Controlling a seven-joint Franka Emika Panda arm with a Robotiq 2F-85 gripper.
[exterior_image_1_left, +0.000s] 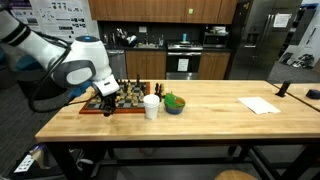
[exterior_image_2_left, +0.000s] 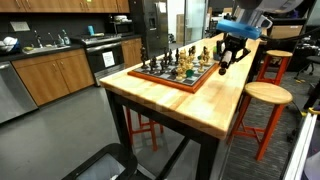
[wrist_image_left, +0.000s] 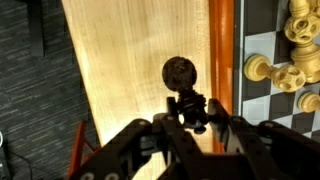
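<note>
My gripper is shut on a dark chess piece (wrist_image_left: 180, 74), whose round end points away from the fingers in the wrist view. In exterior view 2 that dark piece hangs below the gripper (exterior_image_2_left: 224, 60), just off the right side of the chessboard (exterior_image_2_left: 150, 76). Bare wood lies beneath it in the wrist view. Light wooden chess pieces (wrist_image_left: 300, 55) occupy the board to the right there, some of them lying on their sides. From exterior view 1 the arm hides part of the board's left side, and the gripper (exterior_image_1_left: 108, 105) is small and dark.
A white cup (exterior_image_1_left: 151, 107) stands right of the board, beside a bowl (exterior_image_1_left: 174, 107) with green contents. Paper (exterior_image_1_left: 259, 105) lies farther right on the table (exterior_image_1_left: 215, 118). Much of the table between bowl and paper is clear. Stools (exterior_image_2_left: 268, 95) stand beside the table.
</note>
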